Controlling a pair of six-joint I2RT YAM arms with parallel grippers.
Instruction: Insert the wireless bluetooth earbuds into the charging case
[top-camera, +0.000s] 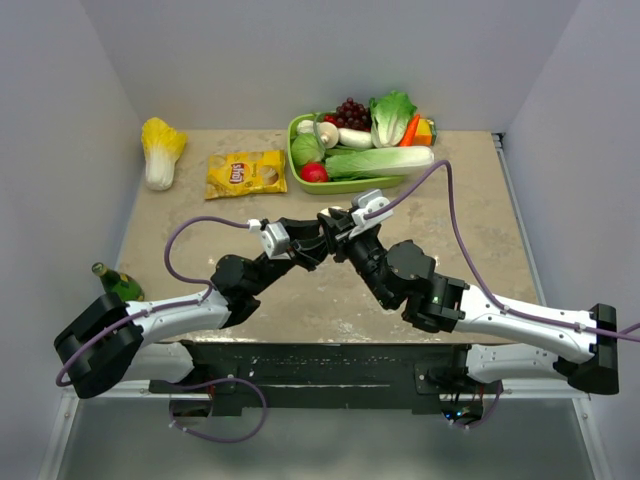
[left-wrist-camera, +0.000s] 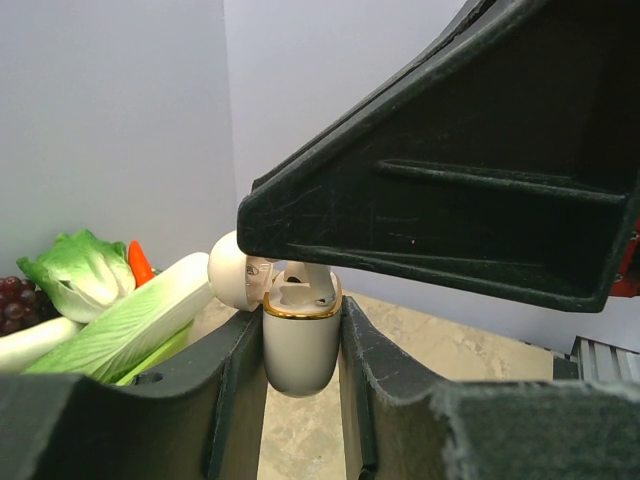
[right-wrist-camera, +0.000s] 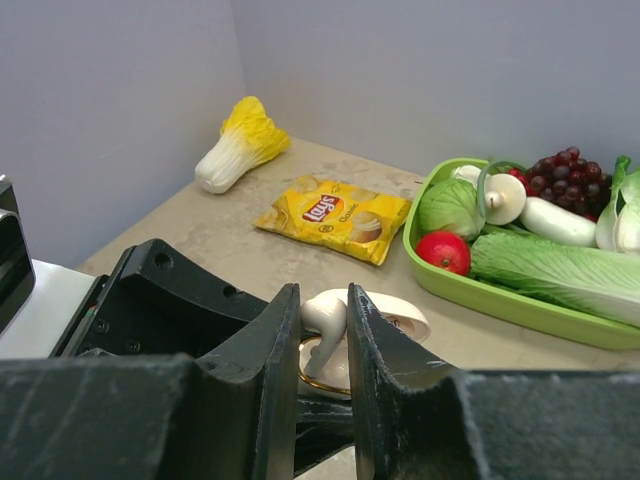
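The two grippers meet at the middle of the top view, left (top-camera: 314, 238) and right (top-camera: 342, 228). In the left wrist view my left gripper is shut on the white charging case (left-wrist-camera: 300, 352), which has a gold rim and its lid (left-wrist-camera: 226, 270) raised; the right gripper's black body covers its top. In the right wrist view my right gripper is shut on a white earbud (right-wrist-camera: 322, 318) over the open case (right-wrist-camera: 395, 312). Whether the earbud sits in its slot is hidden by the fingers.
Behind stand a green basket of vegetables (top-camera: 338, 184), a chip bag (top-camera: 245, 173) and a napa cabbage (top-camera: 162, 153). A green bottle (top-camera: 117, 281) lies at the left edge. The table around the grippers is clear.
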